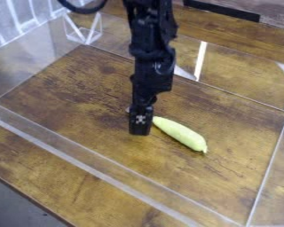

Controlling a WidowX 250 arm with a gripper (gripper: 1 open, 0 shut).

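A pale yellow-green, elongated object [183, 135] lies on the wooden table [74, 106], slanting down toward the right. My black gripper [141, 124] hangs from the top of the view, pointing down just left of the object's upper-left end, with its tips low near the table. Its fingers are dark and overlap from this angle; I see nothing held between them.
Clear plastic walls [61, 164] border the work area on the sides and back. A small clear item [82, 28] stands at the back left. The wooden surface around the object is free.
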